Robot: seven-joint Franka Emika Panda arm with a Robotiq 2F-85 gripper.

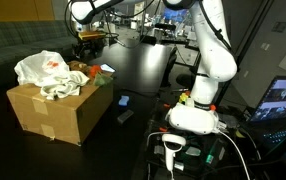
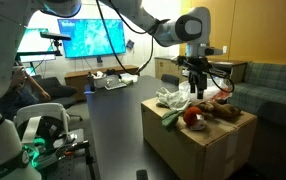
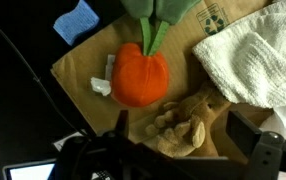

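Observation:
My gripper stands open above the top of a cardboard box point(image 1: 49, 116), with nothing held between its fingers. Under it in the wrist view lies a brown plush toy point(image 3: 188, 120), between the two fingers in the picture but below them. Beside that, to the upper left, is a red plush vegetable point(image 3: 140, 76) with a green stem. A white cloth point(image 3: 245, 62) covers the upper right of the view. From the side, the gripper point(image 1: 86, 46) hangs over the box's far end, clear of the things there.
A blue sponge-like piece point(image 3: 75, 21) lies on the dark table beside the box. In exterior view 1, white cloths point(image 1: 49, 72) are heaped on the box. A small dark object point(image 1: 125, 116) rests on the table, which is mostly bare around it. Behind stands a grey sofa point(image 1: 23, 36).

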